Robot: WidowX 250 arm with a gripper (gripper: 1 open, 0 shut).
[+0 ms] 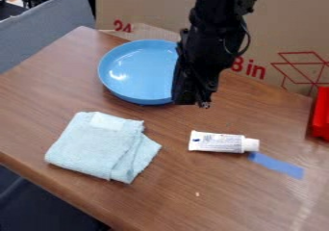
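Note:
The black gripper (193, 89) hangs at the upper middle, over the right part of a blue plate (129, 73); it looks shut, with nothing visible between its fingers. A white tube (221, 141) with a cap lies on the wooden table below and to the right of the gripper. A folded pale blue cloth (100, 148) lies at the front left of the table.
A cardboard box (286, 42) stands along the back. A red object (320, 119) sits at the right edge, and a strip of blue tape (278, 166) is on the table. The table's front middle (193, 201) is clear.

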